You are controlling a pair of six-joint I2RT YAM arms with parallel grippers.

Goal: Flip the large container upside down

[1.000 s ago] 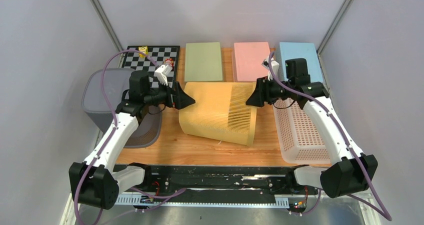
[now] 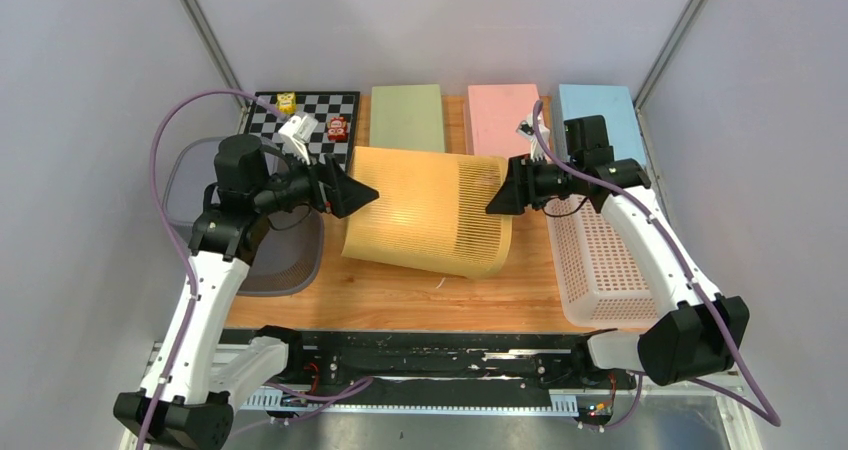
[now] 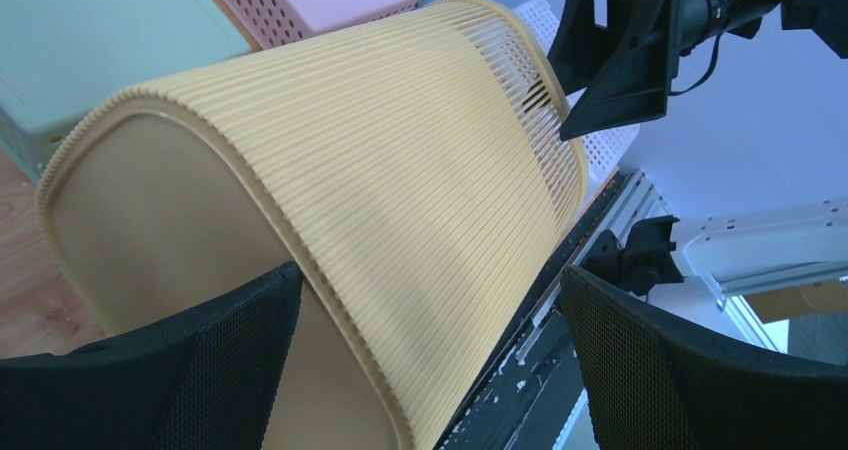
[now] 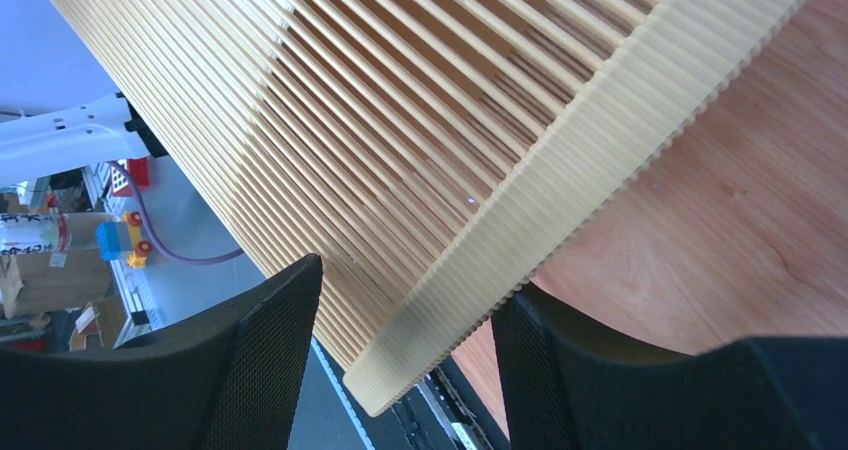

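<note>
The large yellow ribbed container (image 2: 430,210) is on its side in the middle of the workspace, its slotted end to the right. In the left wrist view its rim (image 3: 290,235) and a smooth recessed face (image 3: 185,210) are turned toward the left gripper. My left gripper (image 2: 366,196) is open at the left end, its fingers spread either side of the rim; contact cannot be made out. At the slotted end, my right gripper (image 2: 500,203) is open too, with the container's edge band (image 4: 560,190) running between its fingers. Whether the container's underside touches the table is hidden.
Green (image 2: 407,120), pink (image 2: 500,120) and blue (image 2: 600,120) boxes line the back. Grey bins (image 2: 290,287) stand left, a white perforated basket (image 2: 610,280) right, and a checkered board (image 2: 330,100) at back left. The wooden table (image 2: 420,310) is bare in front.
The container's left end has shifted left and toward the back, its whole body sitting farther back. My left arm has moved left; the right gripper has shifted only slightly.
</note>
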